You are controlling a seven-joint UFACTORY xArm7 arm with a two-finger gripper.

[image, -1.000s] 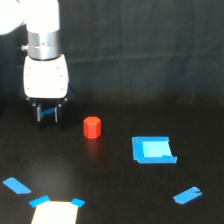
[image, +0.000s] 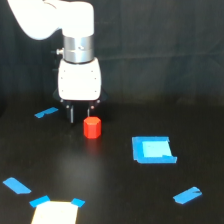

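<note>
A small red block (image: 92, 128) stands on the black table, left of the middle of the view. My white gripper (image: 81, 113) points down just behind and slightly left of it in the picture. Its dark fingers stand apart, and nothing shows between them. The right fingertip appears to end at or behind the block's top edge; whether they touch cannot be told.
To the right, blue tape frames a pale square (image: 156, 149). A bright, pale square (image: 54, 213) with blue tape at its corners lies at the front left. Tape strips (image: 187, 195) mark other spots. The table between is clear.
The arm and gripper have moved right, from the far left to close by the red block. The block has stayed in place.
</note>
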